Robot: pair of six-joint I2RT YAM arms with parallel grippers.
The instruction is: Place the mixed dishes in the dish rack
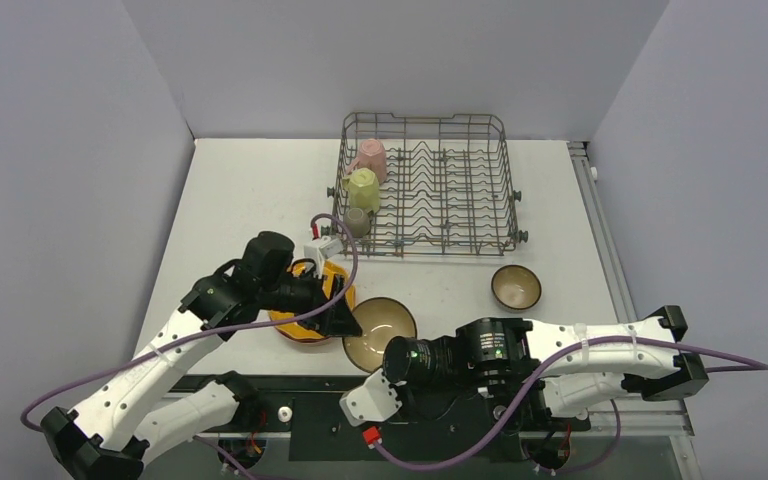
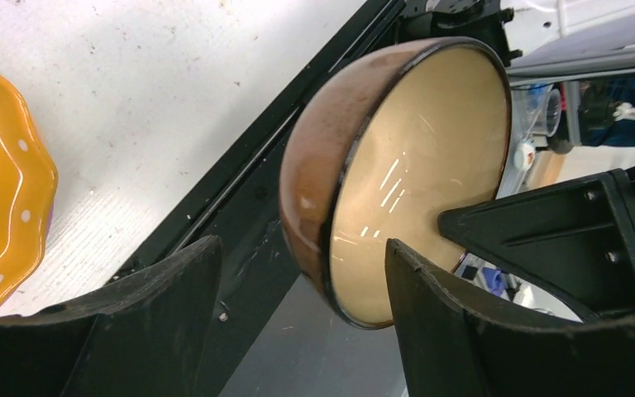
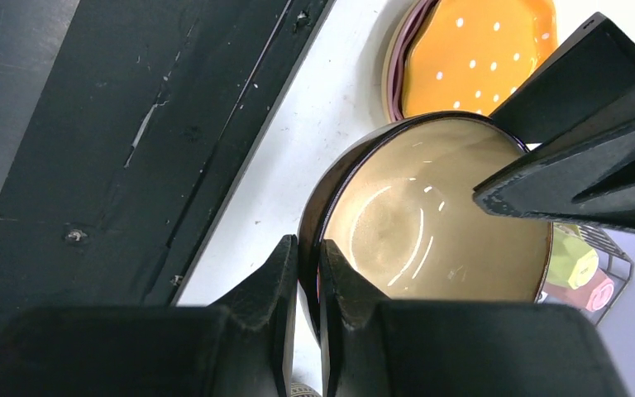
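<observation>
A brown bowl with a beige inside (image 1: 379,330) is held tilted up near the front edge of the table. At its near side, my right gripper is shut on the rim. On the bowl's other side, the left gripper stands open, its fingers apart to either side of the rim. In the right wrist view, one left finger (image 3: 575,178) lies over the bowl's inside and the other is behind it. The dish rack (image 1: 425,250) at the back holds a pink cup (image 1: 371,158), a green cup (image 1: 362,190) and a grey-brown cup (image 1: 357,222) along its left side.
A wavy orange dish (image 1: 305,328), stacked on another dish, sits partly under the left arm. A smaller brown bowl (image 1: 516,287) rests at the right of the table. The rack's middle and right are empty.
</observation>
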